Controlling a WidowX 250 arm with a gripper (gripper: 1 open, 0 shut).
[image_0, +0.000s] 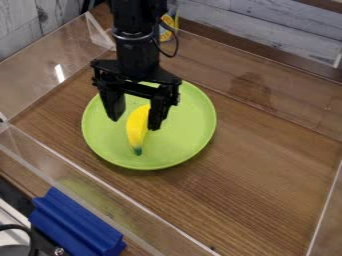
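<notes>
A black gripper (134, 110) hangs over a green plate (190, 140), its two fingers spread apart on either side of a yellow banana (138, 129). The banana lies lengthwise on the plate, its upper end partly hidden by the gripper. Whether the fingertips touch it is unclear.
A blue brick-like rack (75, 225) sits at the lower left. Clear walls edge the wooden table (261, 175), whose right side is bare. A yellow object (168, 25) stands at the back behind the arm.
</notes>
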